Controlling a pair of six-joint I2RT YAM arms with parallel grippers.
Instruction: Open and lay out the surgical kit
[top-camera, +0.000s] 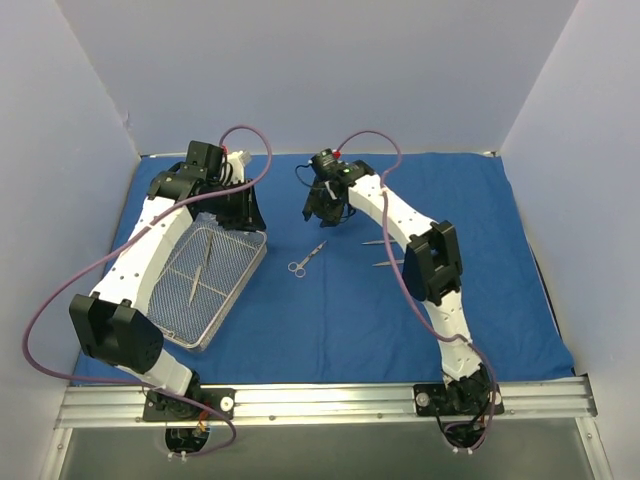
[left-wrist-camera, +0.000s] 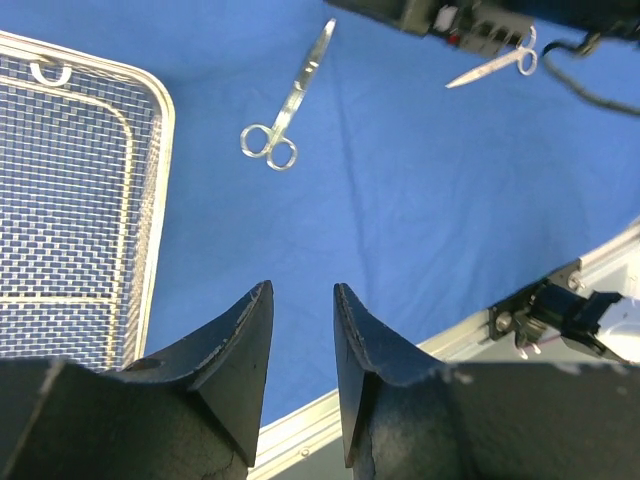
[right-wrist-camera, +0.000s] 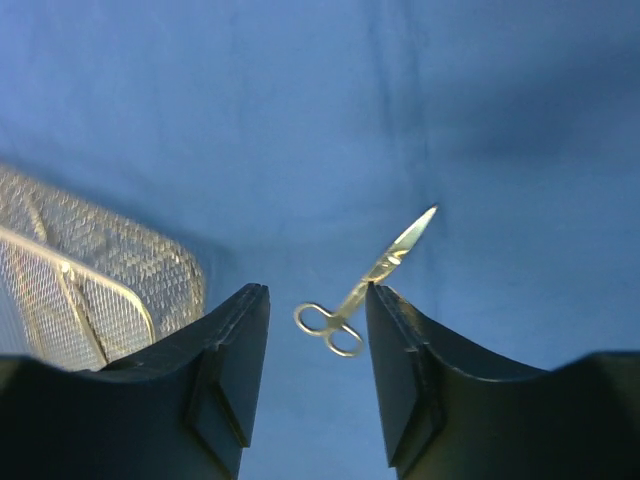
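Observation:
A pair of scissors (top-camera: 305, 260) lies on the blue cloth (top-camera: 320, 320) right of the wire-mesh tray (top-camera: 230, 295), where a long slim instrument (top-camera: 198, 270) rests. My left gripper (top-camera: 245, 220) hangs over the tray's back right corner; in the left wrist view its fingers (left-wrist-camera: 220, 360) stand apart, empty. My right gripper (top-camera: 325, 210) is above the cloth behind the loose scissors; in the right wrist view it is open, with the scissors (right-wrist-camera: 385, 262) beneath. Two further instruments (top-camera: 385, 263) lie at right, partly hidden by the right arm.
Grey walls (top-camera: 560, 200) bound the cloth at the sides and back, a metal rail (top-camera: 320, 395) at the front. The front middle of the cloth is clear.

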